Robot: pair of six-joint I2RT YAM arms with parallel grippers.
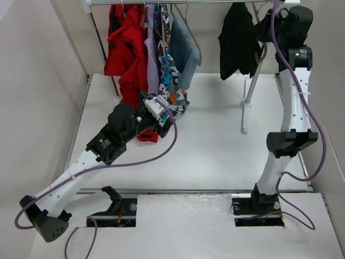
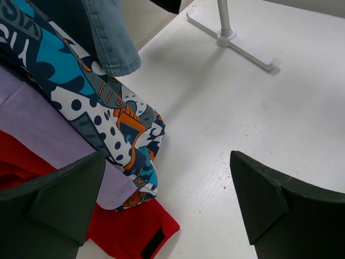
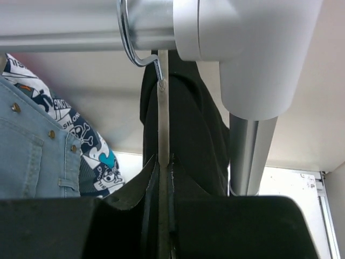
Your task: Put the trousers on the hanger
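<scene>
Black trousers (image 1: 236, 43) hang folded near the rack's right end, draped over a light hanger (image 3: 163, 116). In the right wrist view my right gripper is shut on the hanger's arm, with the trousers (image 3: 183, 124) behind. The hanger's metal hook (image 3: 127, 40) lies against the near side of the rail (image 3: 64, 28); its top is cut off, so I cannot tell whether it goes over the rail. My left gripper (image 1: 161, 120) stands open and empty before the hanging clothes, far from the trousers; its fingers (image 2: 264, 202) are wide apart.
A red jacket (image 1: 129, 48), a lilac garment (image 1: 152, 59), a patterned garment (image 1: 164, 54) and denim (image 1: 183, 51) hang to the left. The rack's white corner joint (image 3: 248, 48) sits close beside the hook. Between denim and trousers the rail is mostly free.
</scene>
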